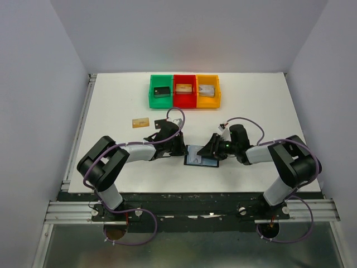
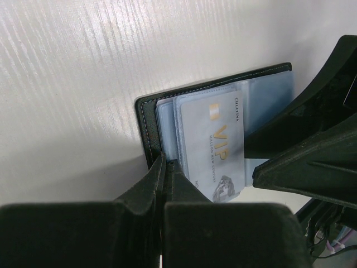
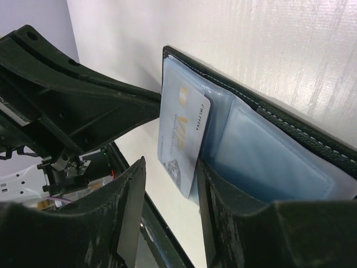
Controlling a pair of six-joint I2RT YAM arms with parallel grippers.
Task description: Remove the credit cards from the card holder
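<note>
The open card holder (image 1: 210,165), black-edged with clear plastic sleeves, lies on the table between my arms. A silver-white VIP card rests in its left sleeve, and the card's right edge stands a little raised in the right wrist view. My left gripper is shut at the holder's left edge; whether a thin bit of the edge is pinched between its tips is hidden. Over the card's right part, my right gripper is open, one finger (image 3: 133,187) on the card's near side and the other (image 3: 205,190) past its raised edge.
Behind stand a green bin (image 1: 160,80), a red bin (image 1: 184,80) and a yellow bin (image 1: 207,79), each with something inside. A tan card (image 1: 140,122) and a dark card (image 1: 160,123) lie left of centre. Table space at the right is clear.
</note>
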